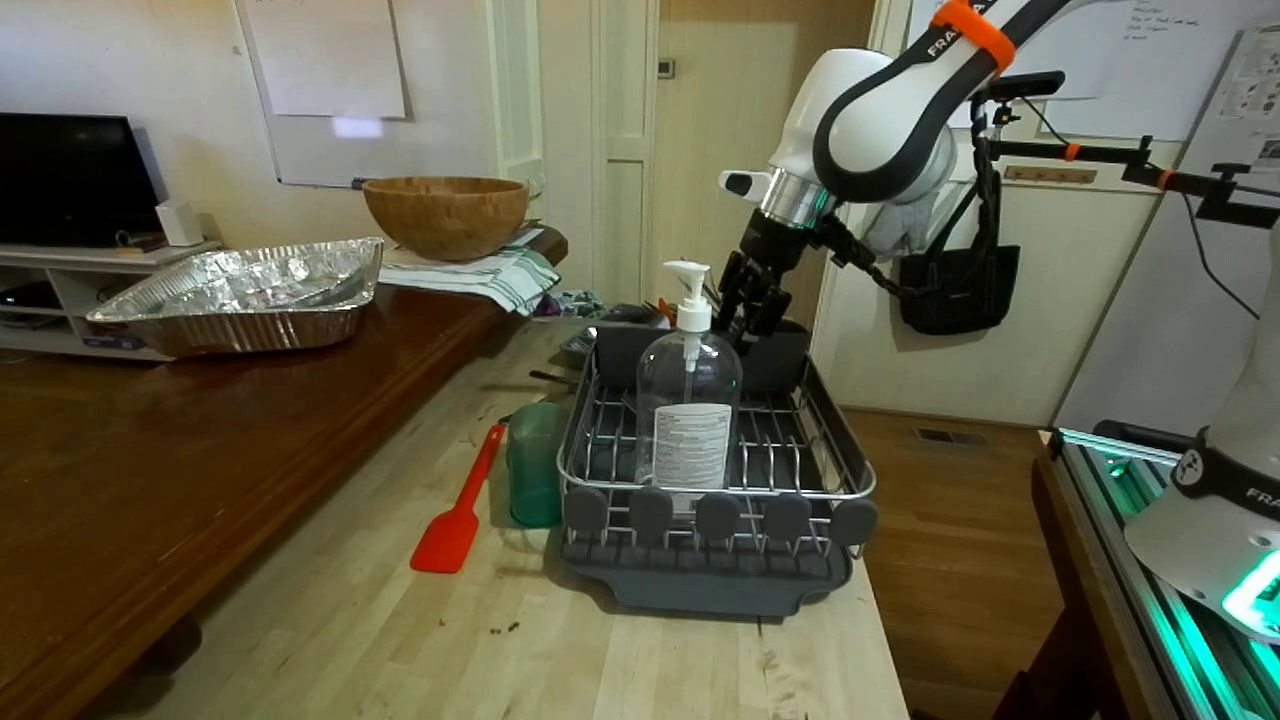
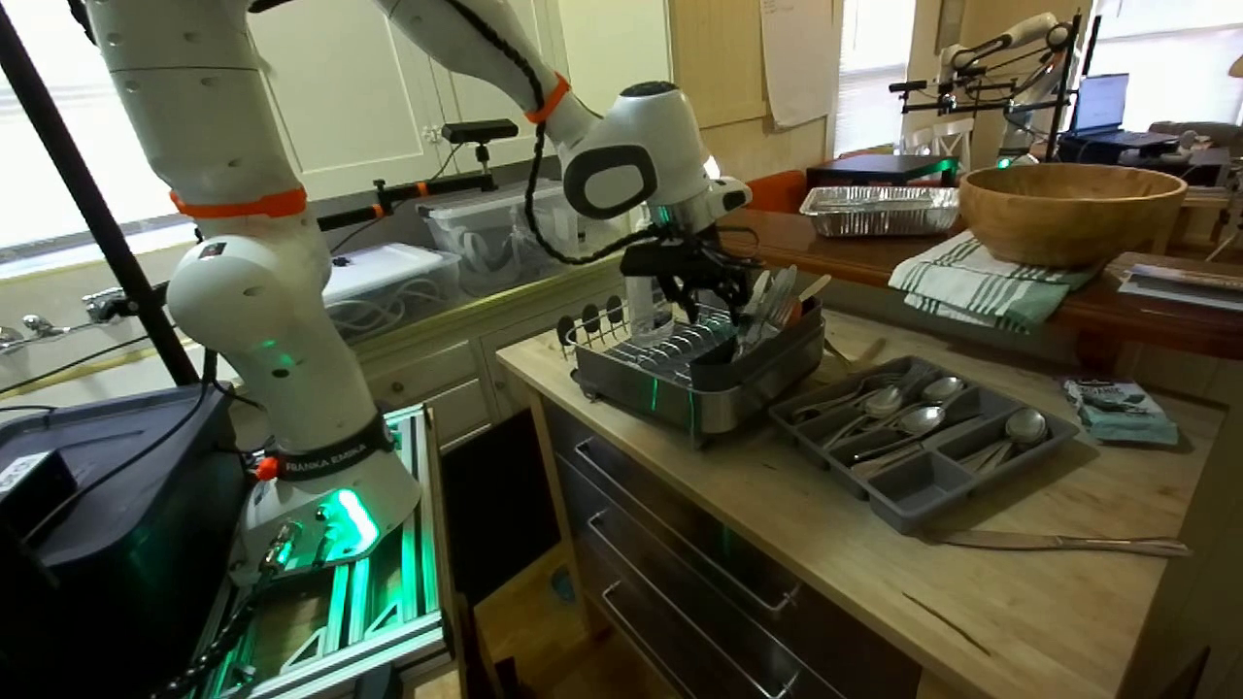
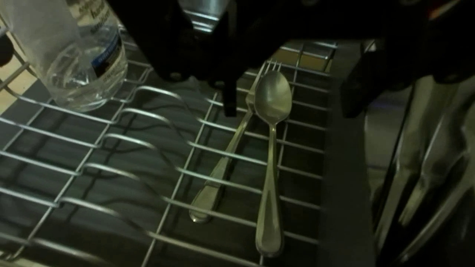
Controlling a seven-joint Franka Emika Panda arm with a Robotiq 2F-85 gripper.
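Observation:
In the wrist view a metal spoon and a fork lie on the wires of the dish rack, the spoon's bowl partly over the fork. My gripper stands above them, its dark fingers apart on either side of the spoon bowl. Nothing shows gripped between them. Exterior view 1 has the gripper low at the rack's far end, partly behind the clear pump bottle. In exterior view 2 the gripper is over the rack, close to the utensil holder.
Upright utensils fill the holder beside the gripper. A grey cutlery tray with several spoons sits beside the rack. A green cup and red spatula lie on the other side. The counter in front is mostly clear.

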